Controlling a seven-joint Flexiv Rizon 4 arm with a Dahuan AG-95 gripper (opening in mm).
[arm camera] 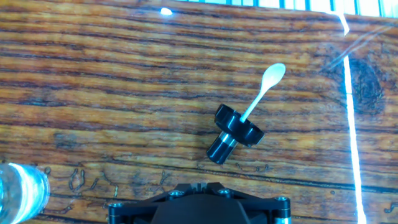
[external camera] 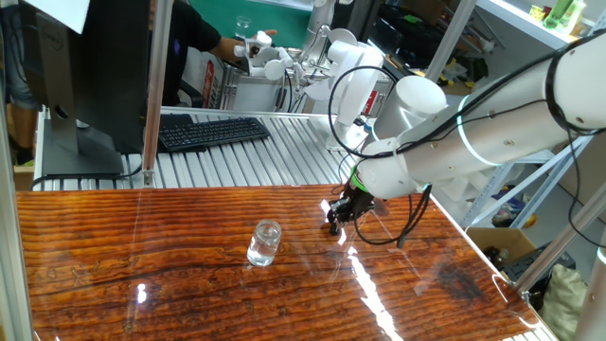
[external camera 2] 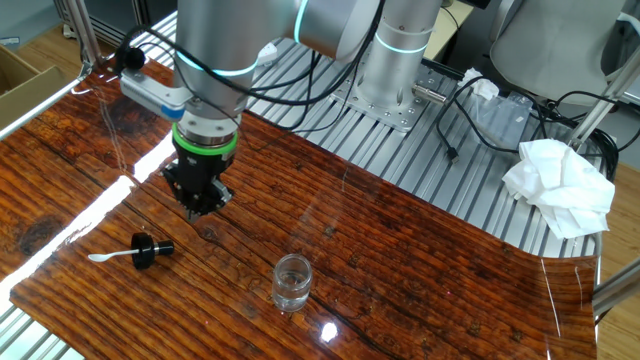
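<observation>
A white spoon (arm camera: 272,76) is joined to a black knobbed piece (arm camera: 239,127) with a short black-and-silver stem. It lies on the wooden tabletop, also seen at the left in exterior view 2 as a black piece (external camera 2: 145,251) with the pale spoon (external camera 2: 108,256). My gripper points down and looks shut, its fingertips together at the bottom of the wrist view with nothing seen between them. In exterior view 2 the gripper (external camera 2: 192,212) hangs above the table, apart from the spoon piece. A clear glass jar (external camera: 264,243) stands upright, apart from both.
The wooden tabletop (external camera 2: 400,290) is otherwise clear, with bright glare streaks. Crumpled white tissue (external camera 2: 560,188) sits beyond its edge on ribbed metal. A keyboard (external camera: 213,134) and monitor (external camera: 95,76) stand behind the table. Black cables (external camera: 417,223) hang beside the arm.
</observation>
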